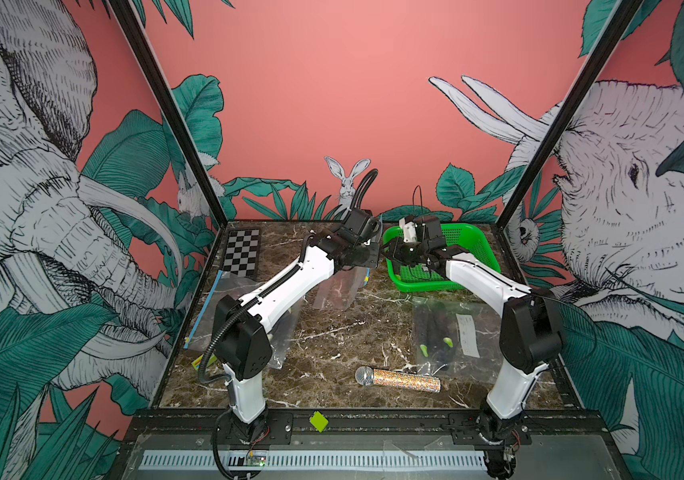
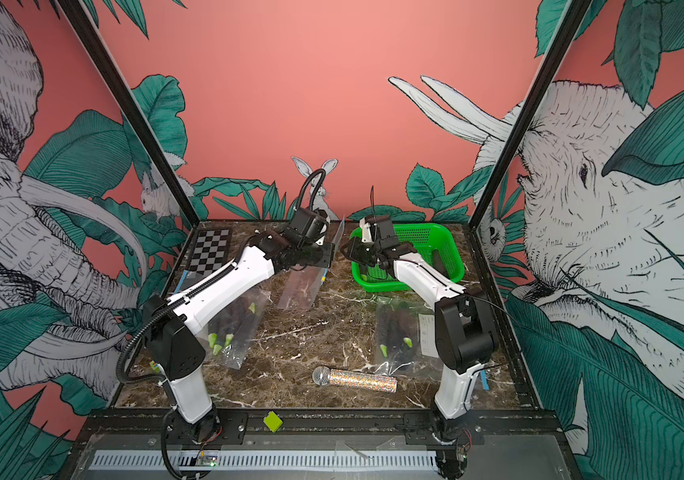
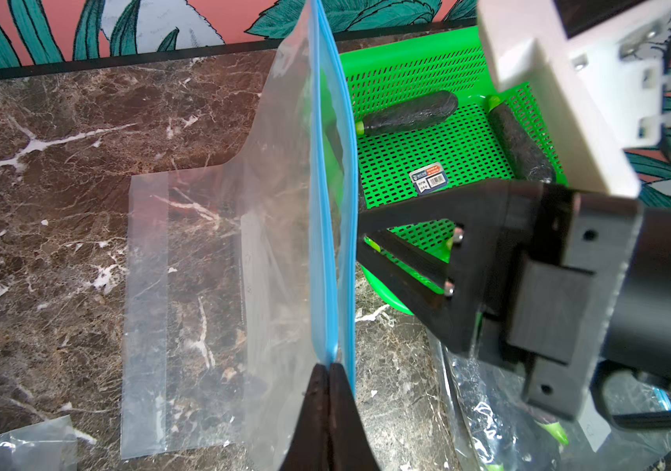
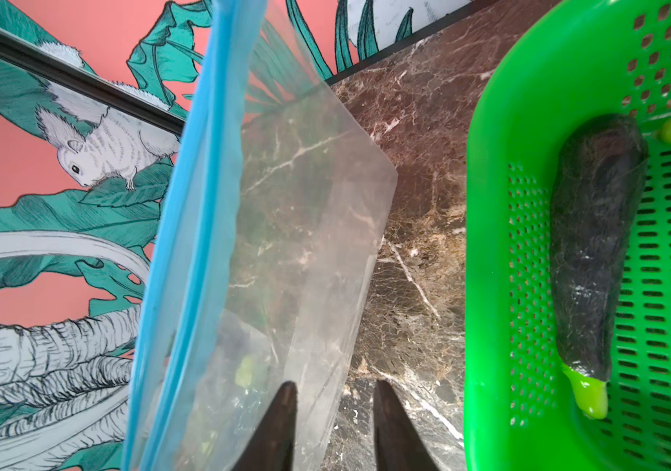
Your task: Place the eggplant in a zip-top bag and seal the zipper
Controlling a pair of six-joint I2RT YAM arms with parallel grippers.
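Observation:
A clear zip bag with a blue zipper [image 3: 321, 196] hangs upright beside the green basket's left side, its top edge pinched in my left gripper, which is shut. My right gripper is part open close to the bag, with nothing visible between its blurred fingertips; in the left wrist view its body covers part of the basket. Dark eggplants [image 4: 590, 251] with green stems lie in the basket.
Filled bags lie at the front left [image 2: 234, 328] and front right [image 1: 446, 344]. A glittery microphone [image 1: 398, 380] lies at the front middle. A checkered board [image 1: 240, 252] sits at the back left. The middle foreground is mostly clear.

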